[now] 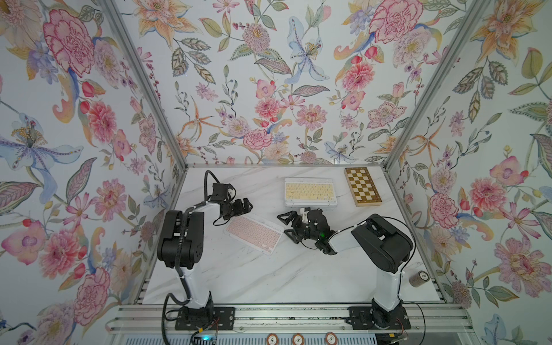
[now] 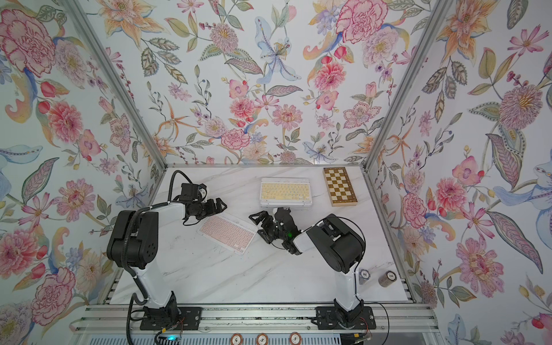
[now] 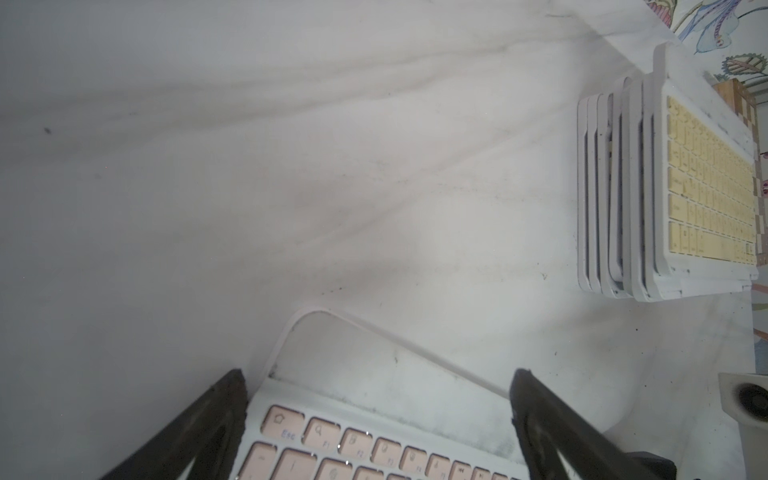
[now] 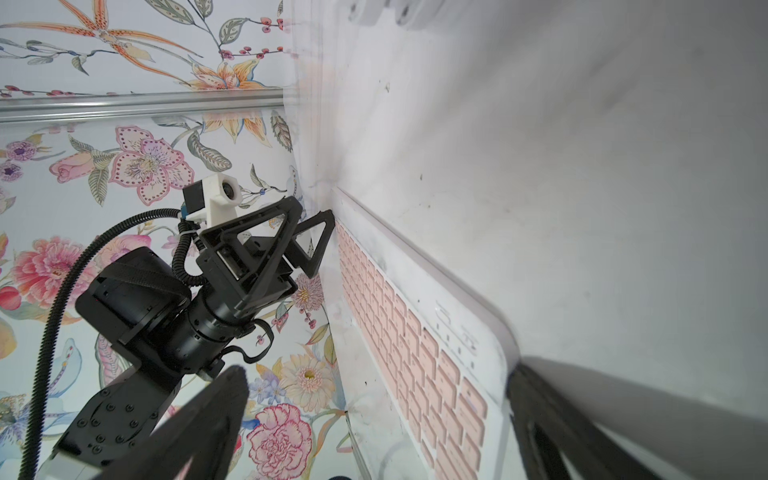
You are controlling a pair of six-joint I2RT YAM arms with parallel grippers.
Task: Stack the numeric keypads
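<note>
A pink-keyed white keypad (image 1: 254, 233) lies flat and slanted on the table between the two arms. At its far left corner my left gripper (image 1: 246, 205) is open; in the left wrist view its fingers (image 3: 216, 420) stand wide apart, with the corner of the pink keypad (image 3: 384, 376) showing in the gap. My right gripper (image 1: 285, 227) is open by the keypad's right end, which passes between its fingers in the right wrist view. Farther back stands a stack of white keypads (image 3: 632, 192), a yellow-keyed one (image 1: 309, 191) on top.
A wooden checkered board (image 1: 362, 186) lies at the back right, right of the stack. Small round cans (image 2: 387, 279) stand near the front right corner. The front middle of the table is clear.
</note>
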